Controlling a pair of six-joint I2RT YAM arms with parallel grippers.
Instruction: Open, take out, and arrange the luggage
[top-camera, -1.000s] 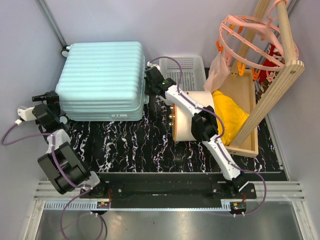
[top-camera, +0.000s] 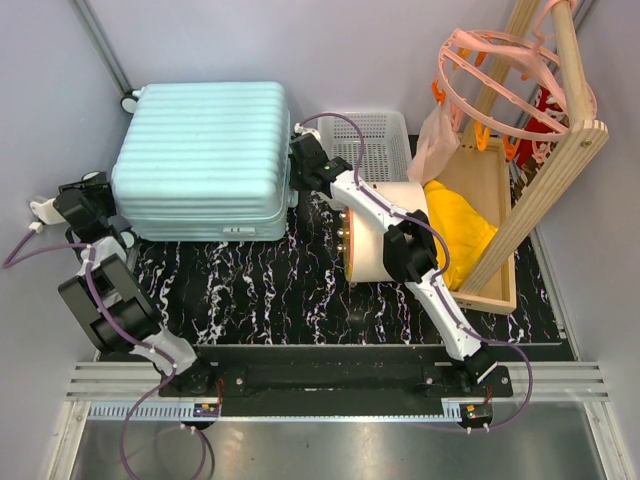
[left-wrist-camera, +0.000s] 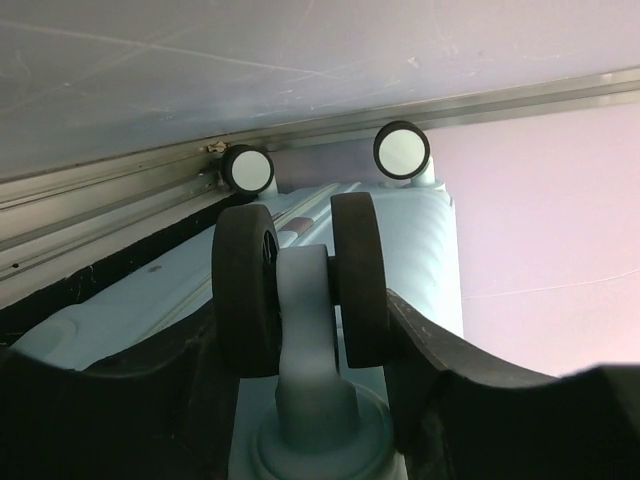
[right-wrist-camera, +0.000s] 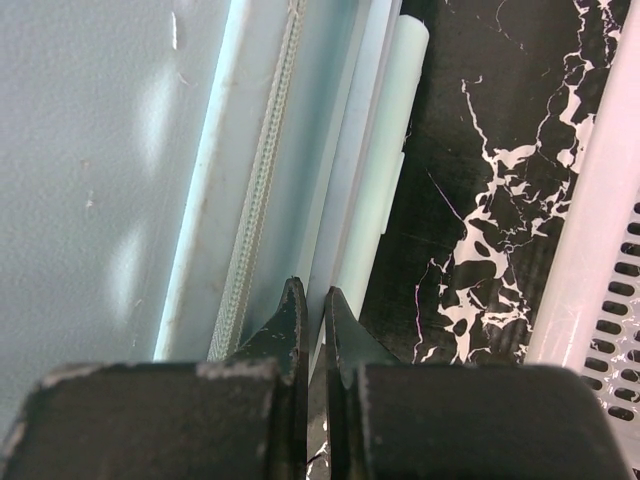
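Note:
A pale blue ribbed suitcase (top-camera: 200, 150) lies flat at the back left, wheels toward the left wall. My left gripper (top-camera: 97, 200) is at its left end; in the left wrist view my left gripper is shut on a pale blue cylindrical part of the suitcase (left-wrist-camera: 310, 410), with two wheels (left-wrist-camera: 402, 152) beyond. My right gripper (top-camera: 300, 170) is at the suitcase's right side. In the right wrist view my right gripper is shut on a thin pale rail along that side, beside the zip (right-wrist-camera: 258, 180).
A white perforated basket (top-camera: 375, 135) stands right of the suitcase, with a cream roll (top-camera: 368, 255) in front. A wooden stand (top-camera: 530, 210) holds a pink rack and yellow cloth on the right. Bare marble surface (top-camera: 250, 295) lies in front of the suitcase.
My left arm has shifted slightly at the suitcase's left end, its gripper moving a little higher in the top view. The suitcase and my right arm look unchanged.

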